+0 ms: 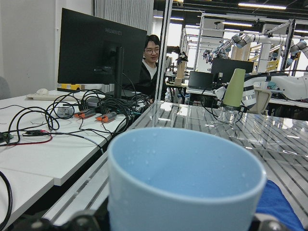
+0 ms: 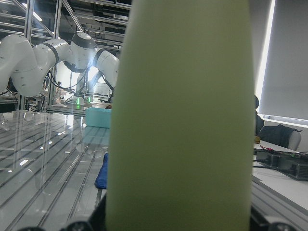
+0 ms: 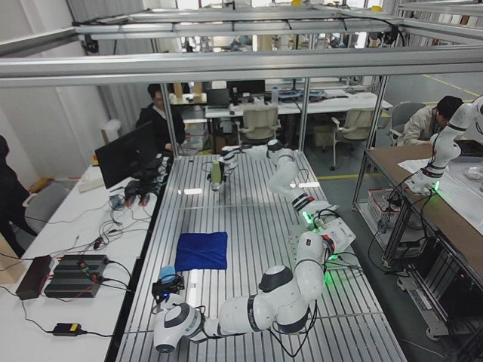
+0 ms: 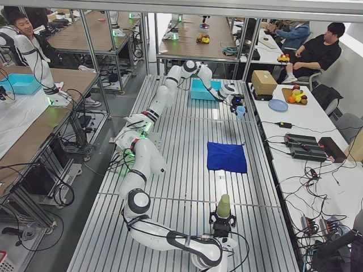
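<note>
A light blue cup [image 1: 186, 187] fills the bottom of the left wrist view, held in my left gripper [image 3: 167, 288], near the table's left edge. The cup [image 4: 240, 111] also shows in the camera right view. A green cup-like object [image 2: 178, 120] fills the middle of the right wrist view, held in my right gripper [image 4: 222, 220] at the other end of the table; the fingertips are mostly hidden behind it. A folded blue cloth [image 4: 226, 157] lies flat on the slatted table between the two grippers.
A turquoise bin [image 4: 201, 89] stands at one end of the table, behind the left arm. A side desk [image 3: 90, 309] with a monitor, cables and black boxes runs along the table. Much of the slatted surface [image 4: 187, 136] is clear.
</note>
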